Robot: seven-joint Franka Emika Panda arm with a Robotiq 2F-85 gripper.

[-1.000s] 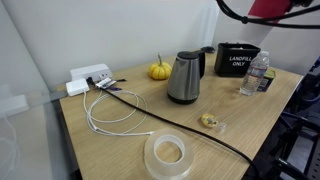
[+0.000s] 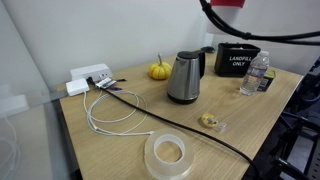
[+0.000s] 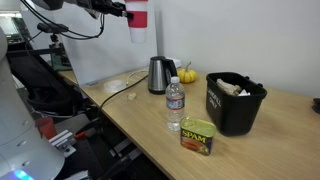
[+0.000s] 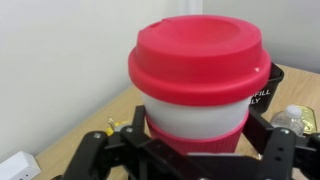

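Between the fingers of my gripper is a white cup (image 4: 200,115) with a red lid and a red band, held upright. In exterior view 2 the same cup (image 3: 138,27) hangs high above the far left part of the table, clear of its surface. The gripper (image 3: 126,14) reaches it from the left. Exterior view 1 shows only a red part of the cup (image 2: 228,2) at the top edge, with black cabling in front of it.
A grey kettle (image 2: 186,78), a black landfill bin (image 3: 233,108), a water bottle (image 3: 175,104) and a SPAM can (image 3: 197,137) stand on the table. A tape roll (image 2: 168,154), white cable (image 2: 112,126) and yellow pumpkin (image 2: 160,70) are there too. In exterior view 1 the table's left side holds the coiled white cable and a white power adapter.
In exterior view 1 the red part of the cup has moved left along the top edge, from above the bottle toward above the kettle. The table objects have stayed put.
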